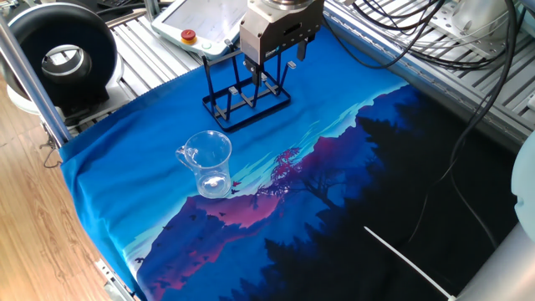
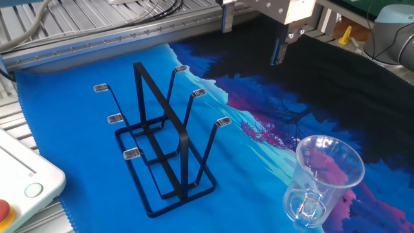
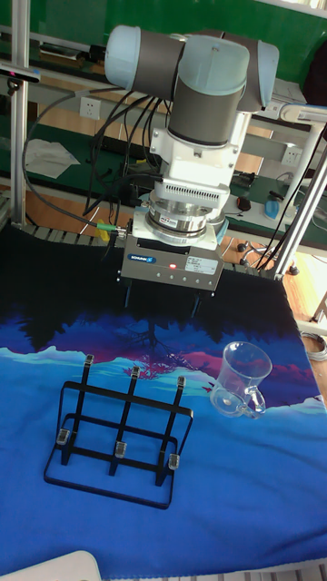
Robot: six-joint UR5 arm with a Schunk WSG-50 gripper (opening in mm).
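Observation:
A clear cup with a handle (image 1: 209, 155) stands upright and looks empty on the printed cloth; it shows at the right in exterior view 2 (image 2: 323, 175). Apart from it is a black wire rack (image 2: 165, 107) whose slanted prongs end in clear tips. No cup hangs on this rack (image 3: 118, 463). My gripper (image 3: 160, 300) hangs above the cloth, its two fingers spread wide with only air between them. In exterior view 2 the gripper (image 2: 252, 42) is at the top, cut off by the frame edge, clear of both cup and rack.
The cloth (image 1: 334, 251) is bare on its dark side apart from a pale thin rod or cable. A teach pendant with a red button (image 1: 189, 37) lies behind the rack. Black cables (image 1: 393, 50) run along the table's edge rail.

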